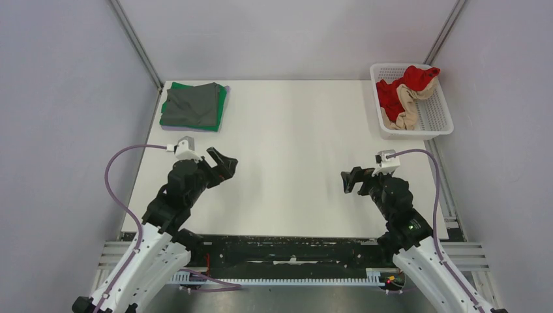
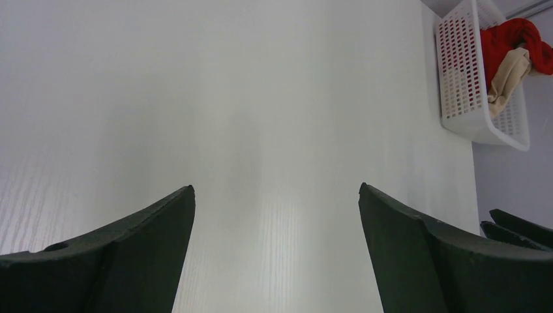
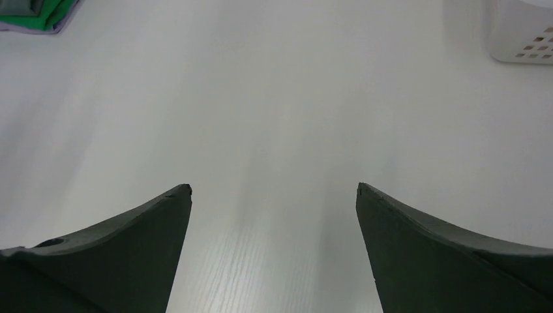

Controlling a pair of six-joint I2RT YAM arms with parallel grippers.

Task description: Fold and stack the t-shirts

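Note:
Folded shirts lie stacked at the table's far left: a dark grey shirt point(image 1: 190, 105) on top, a green shirt point(image 1: 223, 107) under it, and a purple edge point(image 1: 189, 128) below. Red cloth point(image 1: 390, 99) and beige cloth point(image 1: 407, 111) lie crumpled in a white basket point(image 1: 443, 124) at the far right. My left gripper stands open over bare table, in front and to the right of the stack. Open as well, my right gripper hovers over the table's right side, in front of the basket. Nothing is between either pair of fingers.
The white table point(image 1: 293, 150) is clear across its middle. Grey walls point(image 1: 300, 39) rise behind it and on both sides. A corner of the basket point(image 3: 522, 36) shows at the upper right of the right wrist view.

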